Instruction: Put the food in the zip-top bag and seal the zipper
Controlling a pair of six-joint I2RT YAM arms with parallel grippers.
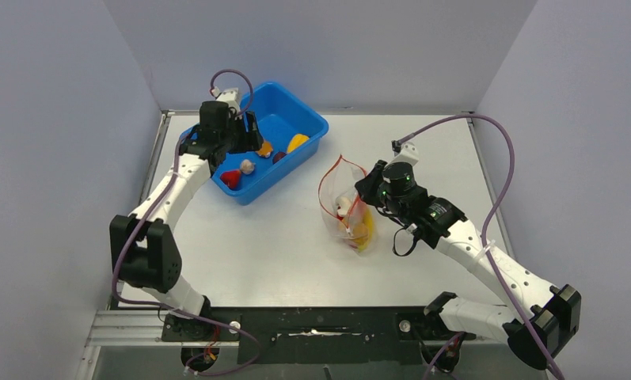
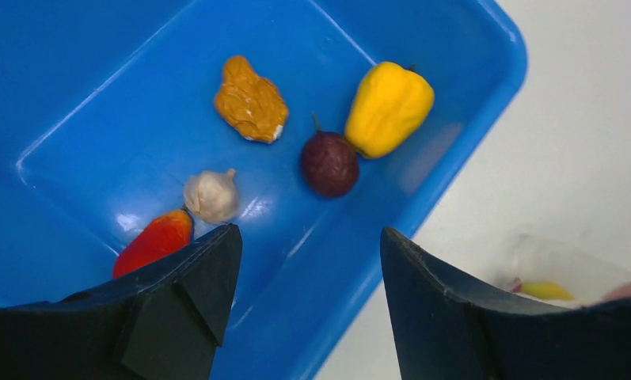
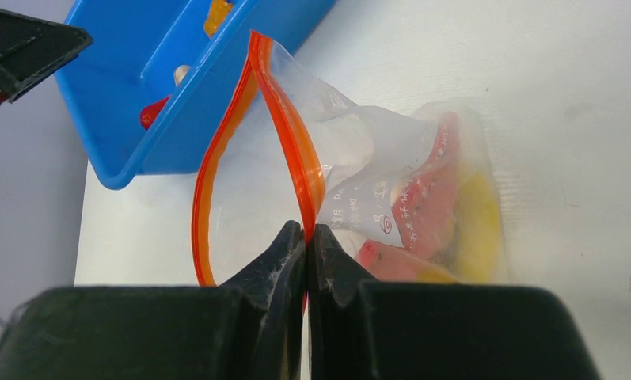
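The zip top bag [image 1: 344,206] with orange-red zipper [image 3: 296,142] stands on the table with several food items inside, including red and yellow ones. My right gripper is shut on the bag's zipper edge. My left gripper hangs open over the blue bin, nothing between its fingers. Below it in the left wrist view lie a red pepper [image 2: 153,244], a garlic bulb [image 2: 211,198], a brown-orange nugget [image 2: 250,103], a dark round fruit [image 2: 328,165] and a yellow pepper [image 2: 389,107].
The blue bin [image 1: 292,103] occupies the back left of the white table [image 1: 248,253]. Bare table lies in front of the bin and right of the bag. Walls enclose the back and sides.
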